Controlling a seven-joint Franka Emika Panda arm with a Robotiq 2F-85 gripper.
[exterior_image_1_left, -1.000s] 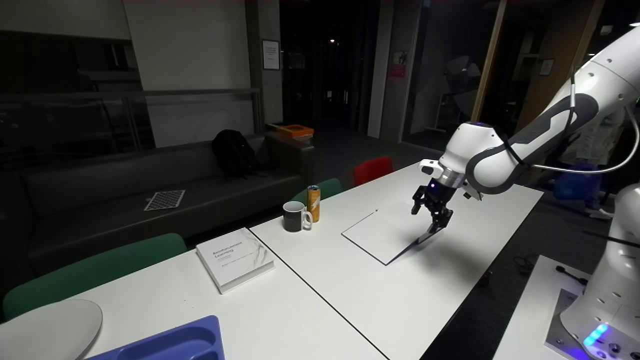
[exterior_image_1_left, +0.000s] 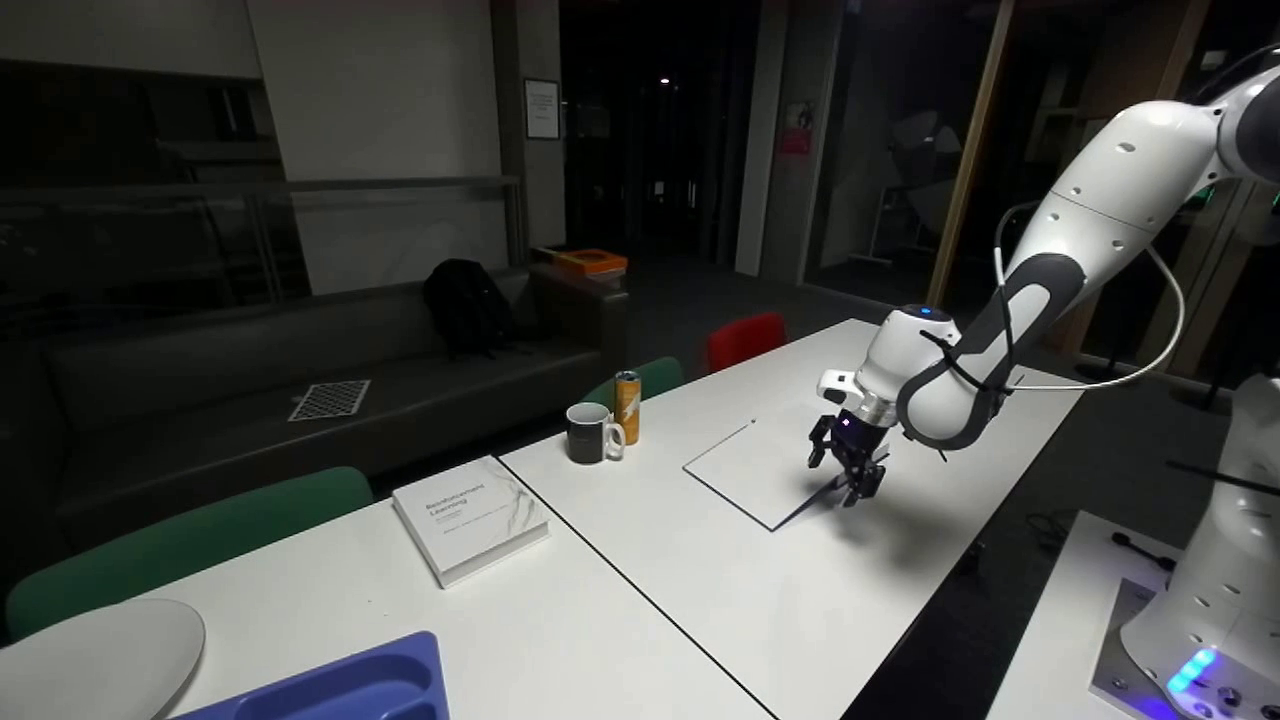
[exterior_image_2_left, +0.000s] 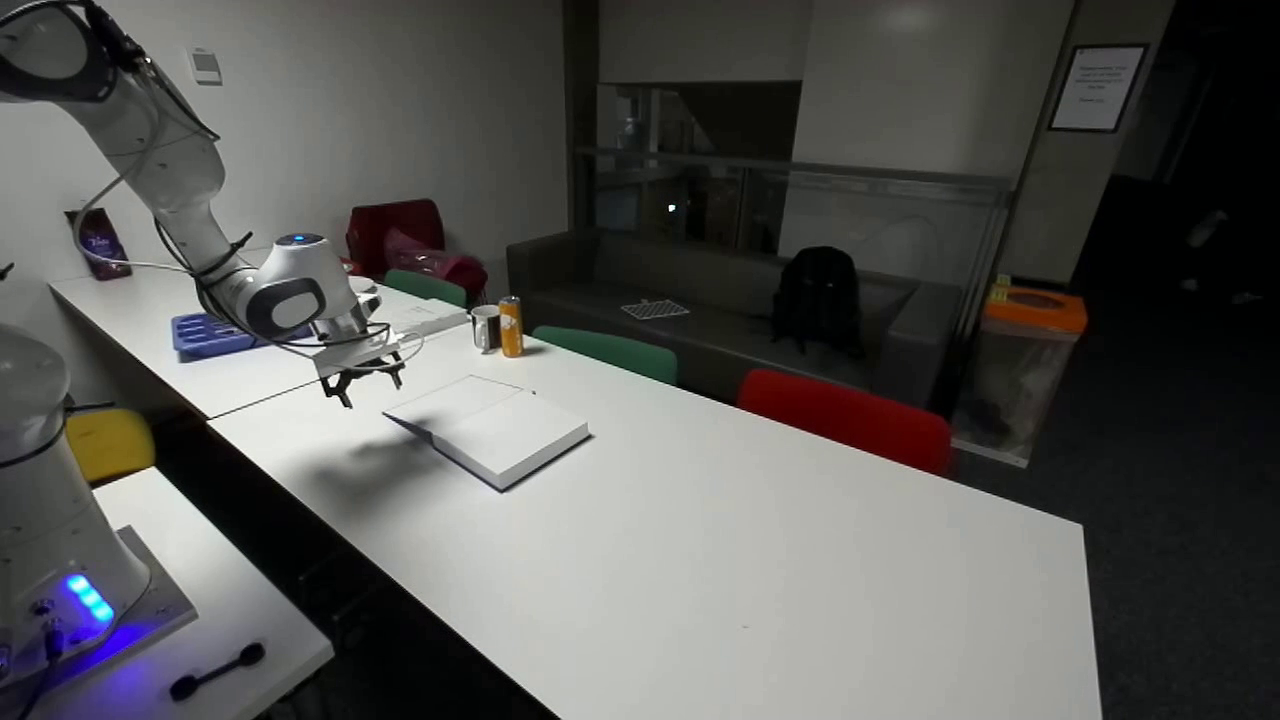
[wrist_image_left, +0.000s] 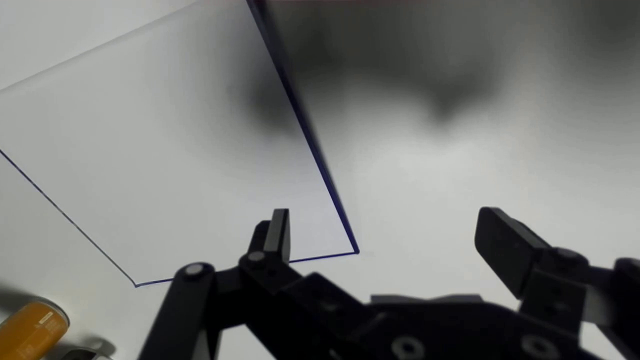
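A thick book (exterior_image_2_left: 512, 428) lies opened on the white table in the second exterior view, its white page block to the right. Its thin cover (exterior_image_1_left: 758, 475) spreads to the left, the dark-edged side lifted a little off the table. From the wrist view, the cover (wrist_image_left: 180, 156) runs under the left finger, one corner showing between the fingers. My gripper is open, its fingers wide apart and nothing held between them. In the second exterior view the gripper (exterior_image_2_left: 369, 394) hangs above the table, on the cover's side of the book.
Beyond the cover stand a dark mug (exterior_image_1_left: 588, 433) and an orange can (exterior_image_1_left: 627, 409). A closed white book (exterior_image_1_left: 469, 518) lies farther left, near a blue tray (exterior_image_1_left: 414, 654). The table's right part (exterior_image_2_left: 816, 564) is clear.
My gripper has moved lower and slightly left in the first exterior view, with the arm changing its bend. The cover's raised side looks a little lower now. Mug and can stay put.
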